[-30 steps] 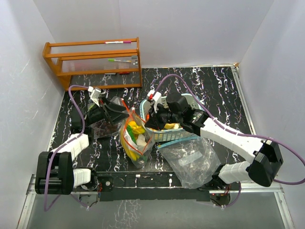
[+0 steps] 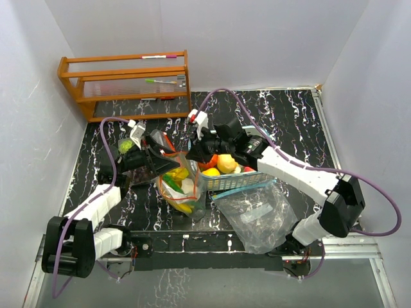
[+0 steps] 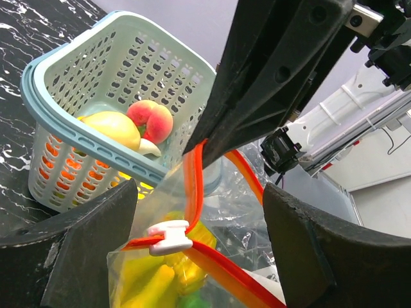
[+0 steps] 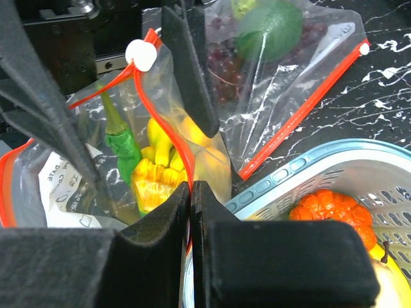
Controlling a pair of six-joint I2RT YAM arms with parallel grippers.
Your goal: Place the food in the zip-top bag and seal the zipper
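The open zip bag holds yellow and green food, with a white item inside. My left gripper is part open around the bag's orange zipper edge, where the white slider sits between its fingers. My right gripper is shut on the bag's orange rim, shown at its fingertips in the right wrist view. A second bag with grapes and a green item lies behind the left gripper.
The basket with fruit stands just right of the bag. An empty clear bag lies at the front right. A wooden rack stands at the back left.
My right gripper has moved slightly left and up in the top view, drawing the bag's rim along. My left gripper has shifted slightly right toward it.
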